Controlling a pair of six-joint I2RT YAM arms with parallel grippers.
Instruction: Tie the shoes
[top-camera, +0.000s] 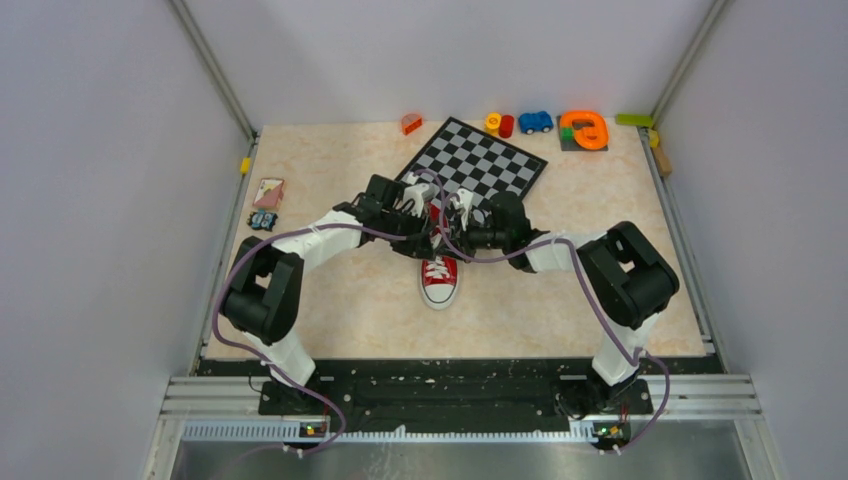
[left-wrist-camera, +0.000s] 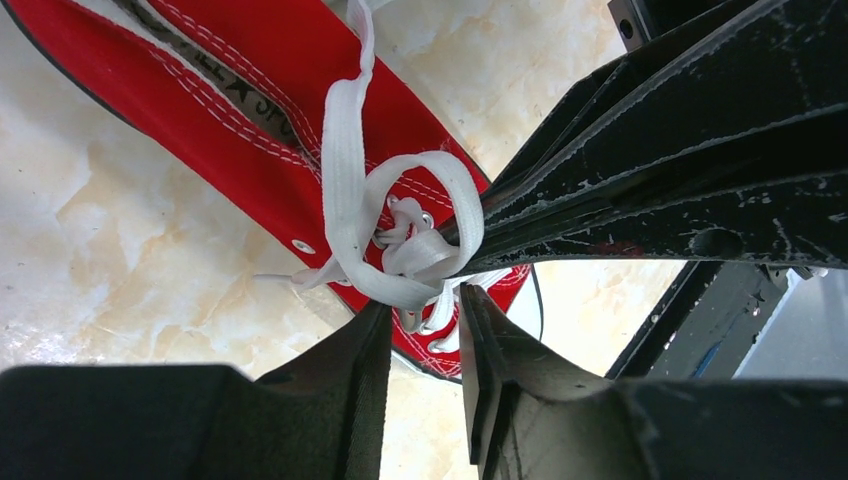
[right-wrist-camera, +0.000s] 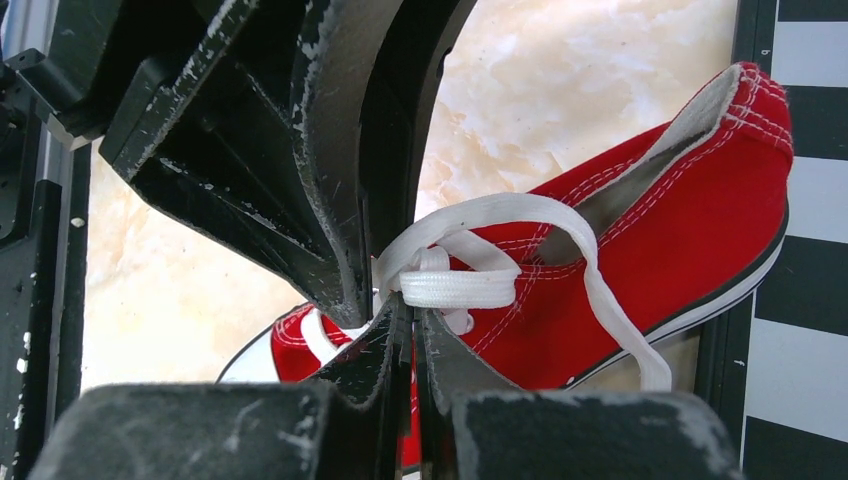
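The red canvas shoe (top-camera: 440, 272) with white laces points its toe toward the front edge, and both grippers meet over its lacing. In the left wrist view, my left gripper is open; a white lace (left-wrist-camera: 345, 160) curls just past its tips, over the shoe (left-wrist-camera: 180, 110). My right gripper reaches into that curl from the right. Seen from the right wrist, my right gripper is shut, with the lace (right-wrist-camera: 460, 289) looped around its tips; whether any lace is pinched between them is hidden. The left gripper's finger (right-wrist-camera: 340, 290) stands close beside them.
Behind the shoe lies a checkered board (top-camera: 478, 158), partly under the heel area. Toys line the back edge, among them a blue car (top-camera: 536, 122) and an orange ring (top-camera: 584, 130). Small items (top-camera: 268, 193) sit at left. Table front is clear.
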